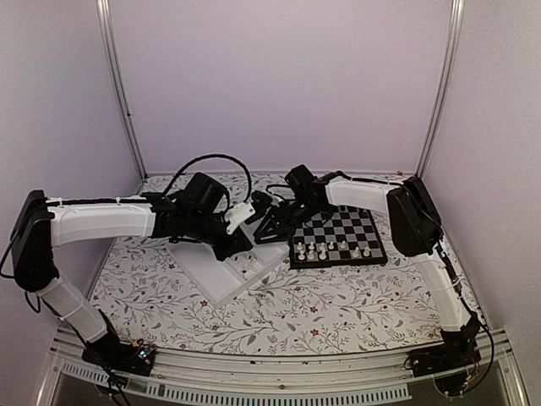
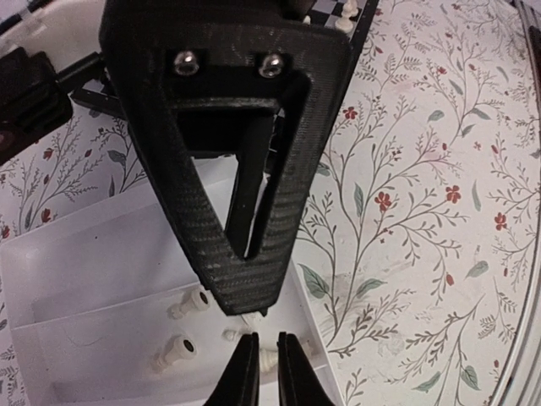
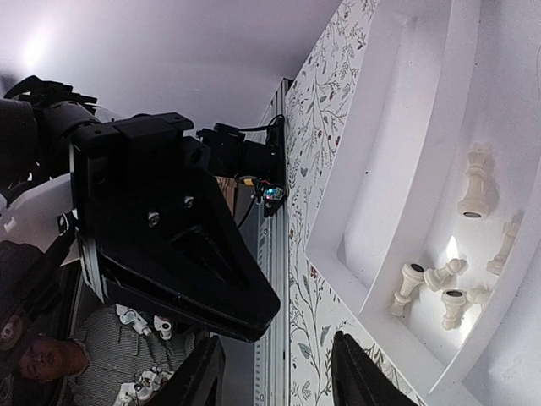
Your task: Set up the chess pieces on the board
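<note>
A white divided tray point(image 1: 199, 275) holds several white chess pieces lying on their sides, among them a rook point(image 3: 475, 182) in the right wrist view. My left gripper hangs over the pieces' compartment, its fingertips close together at the bottom of its view; whether a piece is between them is unclear. My right gripper is open beside the tray, with nothing visible between its fingers. The chessboard point(image 1: 347, 227) carries several standing white pieces along its near side.
The two arms' heads are close together over the tray, the right one near the left. Flowered tablecloth lies clear in front of tray and board. Walls enclose the sides and back.
</note>
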